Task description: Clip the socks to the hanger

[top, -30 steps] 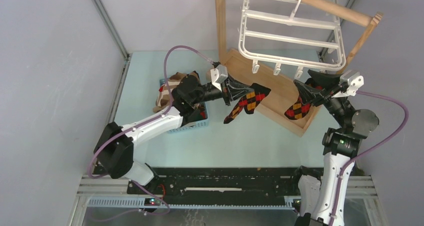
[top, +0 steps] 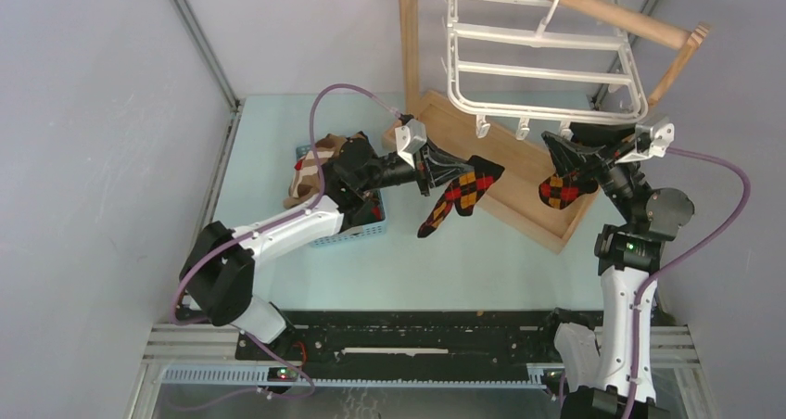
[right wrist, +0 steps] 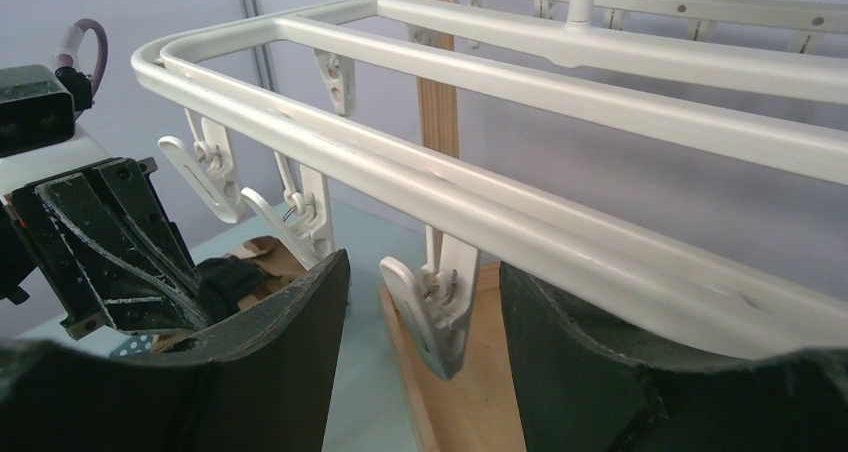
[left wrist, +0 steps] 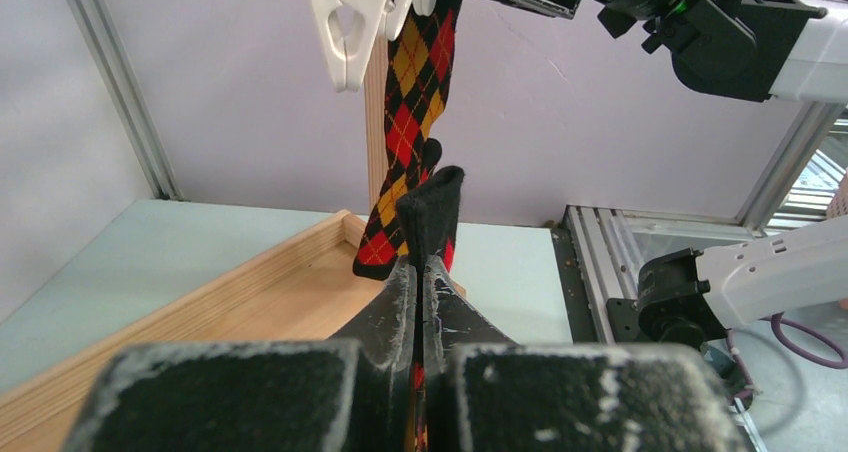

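An argyle sock (top: 463,194) dangles from my left gripper, which is shut on its black end in the left wrist view. The white hanger (top: 538,113) hangs at top right, with several clips along its edge. My right gripper is part open around a white clip (right wrist: 445,312) at the front bar. A second argyle sock (top: 563,190) hangs below the hanger beside my right gripper; in the left wrist view it is behind the clips, and I cannot tell what holds it.
A wooden tray (top: 528,229) lies beneath the hanger. A blue basket (top: 348,238) with more socks is behind my left arm. A wooden post (top: 408,39) stands at the back. The table's front middle is clear.
My right arm has moved up toward the hanger and the sock beside it has shifted right. The hanger has shifted slightly right. My left gripper and sock have moved only slightly.
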